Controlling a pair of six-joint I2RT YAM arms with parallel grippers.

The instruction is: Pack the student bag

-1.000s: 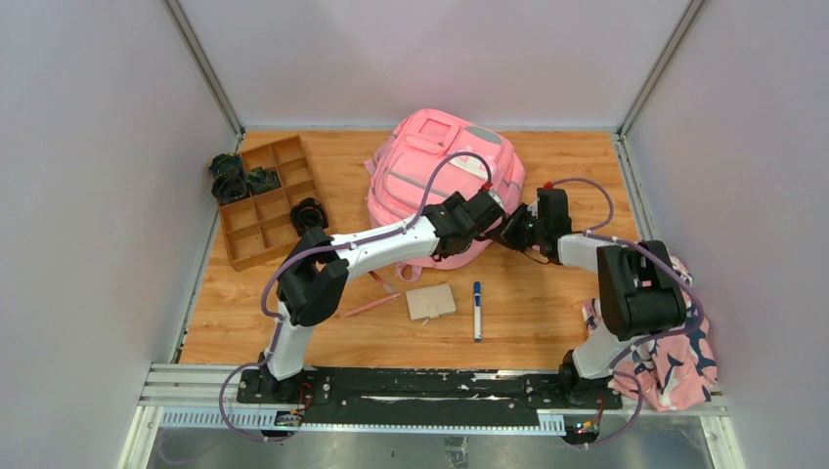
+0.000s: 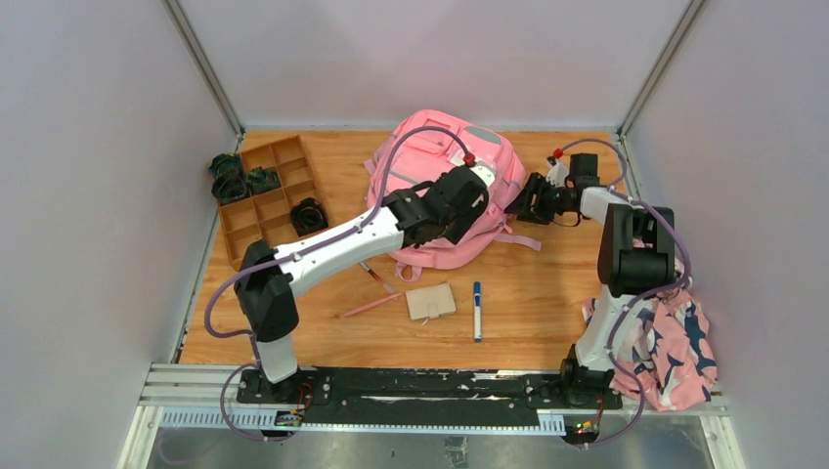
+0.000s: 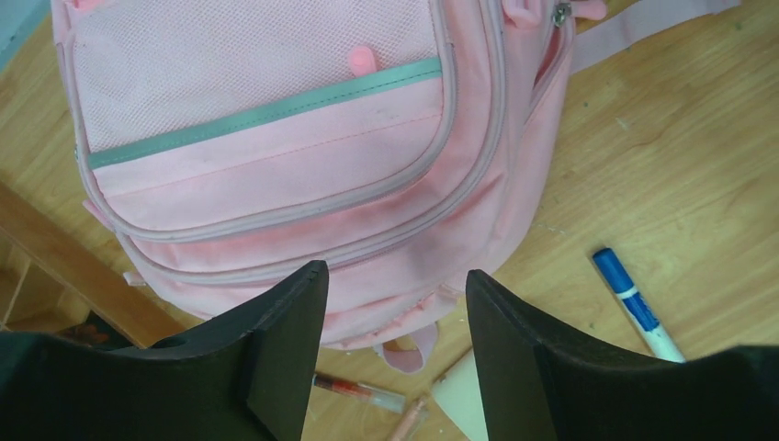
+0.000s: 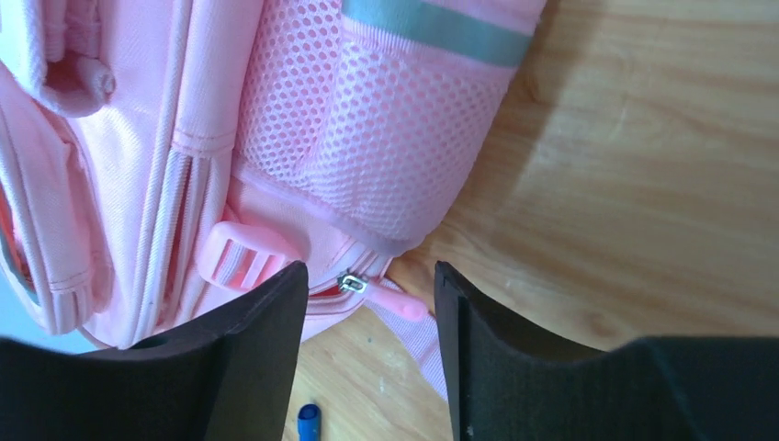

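Observation:
The pink backpack lies on the wooden table, its front pockets facing up. Over the bag's middle, my left gripper is parted, with no object between its fingers. My right gripper stands open at the bag's right side; a zipper pull shows between its fingers, not gripped. A small gap in the side zip shows red inside. On the table in front of the bag lie a notebook, a blue-and-white marker, a pinkish pen and a brush-like stick.
A wooden compartment tray with dark cables stands at the left. Patterned pink cloth lies at the right, beside the right arm's base. Table around the marker is bare.
My left gripper has moved up and left from the bag's lower right side to over its middle. The right one moved to the right and back at the bag's side.

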